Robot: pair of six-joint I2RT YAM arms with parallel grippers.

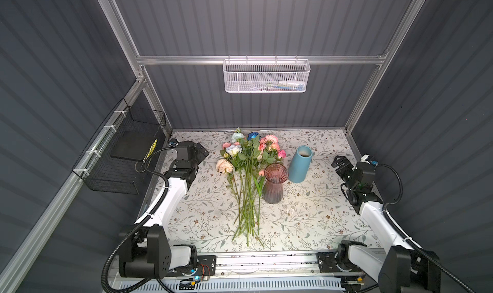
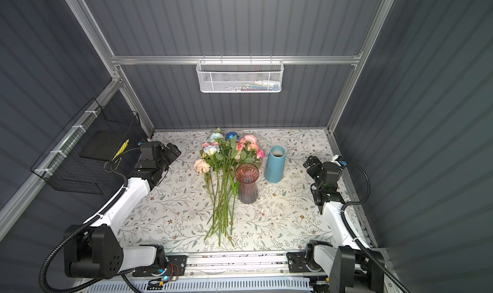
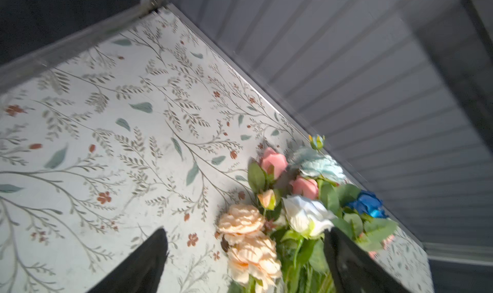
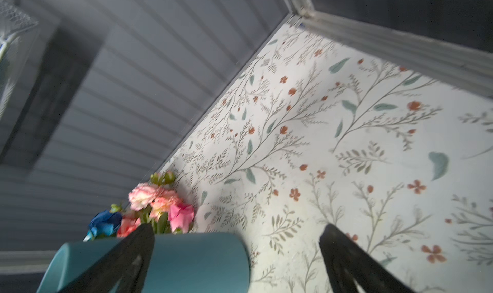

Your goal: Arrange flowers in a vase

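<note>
A loose bunch of flowers (image 1: 241,156) lies on the patterned table, stems toward the front, with pink, peach, white and blue heads. A ribbed pink glass vase (image 1: 274,185) stands upright at its right, beside a taller teal vase (image 1: 299,167). My left gripper is open left of the flowers, above the table, with nothing held; peach and white roses show below it. My right gripper is open right of the teal vase, which lies partly behind its fingers in the right wrist view. Nothing is held there either.
A black wire basket (image 1: 110,169) is fixed on the left wall, and a white mesh basket (image 1: 266,77) hangs on the back wall above the table. The table (image 1: 323,216) has free room at front right and at the left.
</note>
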